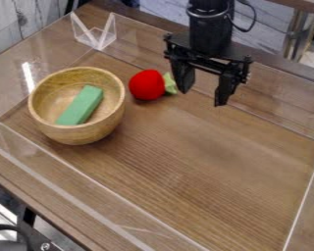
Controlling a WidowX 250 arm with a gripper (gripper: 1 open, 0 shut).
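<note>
My black gripper (200, 75) is at the upper middle, over the wooden table, its two fingers spread apart. A red round object (146, 84) lies just left of it, with a small green item (172, 82) partly behind the near finger area. On the left, a wooden bowl (103, 127) holds a green block (79, 106). I see nothing held between the fingers.
A clear, transparent container (91, 30) stands at the upper left. The middle and right of the table (206, 172) are bare. A dark cable or object (5, 240) shows at the lower left corner.
</note>
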